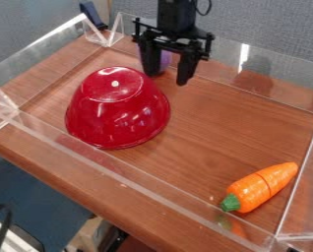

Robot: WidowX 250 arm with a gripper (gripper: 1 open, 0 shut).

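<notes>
My black gripper (pixel 167 67) hangs at the top centre, fingers apart and pointing down, just behind a red upturned bowl (pixel 117 106) on the wooden surface. A purple object (pixel 164 60) is partly hidden behind the gripper's left finger; whether it sits between the fingers I cannot tell. An orange toy carrot (pixel 262 185) with a green top lies at the front right.
Clear plastic walls (pixel 278 62) border the wooden surface (pixel 231 123). The middle right is bare. A dark blue object (pixel 91 15) stands beyond the back left corner.
</notes>
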